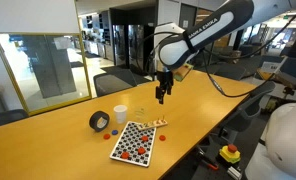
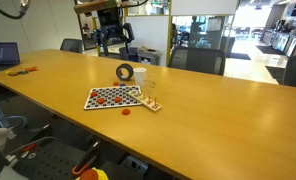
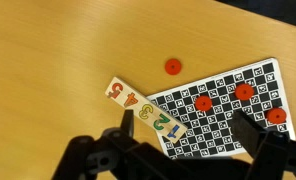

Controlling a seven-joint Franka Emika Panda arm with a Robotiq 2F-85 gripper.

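My gripper is open and empty, its dark fingers (image 3: 128, 138) spread wide at the lower part of the wrist view. In the exterior view, the gripper (image 1: 161, 96) hangs above the table, clear of everything on it. Below lies a black-and-white checkered board (image 3: 193, 146) with several red discs on it, such as one red disc (image 3: 244, 91). Across the board's near left corner in the wrist view rests a wooden strip with coloured numbers (image 3: 146, 110). A separate red disc (image 3: 173, 66) lies on the bare tabletop.
Beside the board stand a white cup (image 1: 121, 113) and a black ring-shaped roll (image 1: 98, 121). A few small discs lie close to them. Much of the wooden table (image 2: 223, 110) is bare. A laptop (image 2: 3, 54) sits at the far left in the second exterior view.
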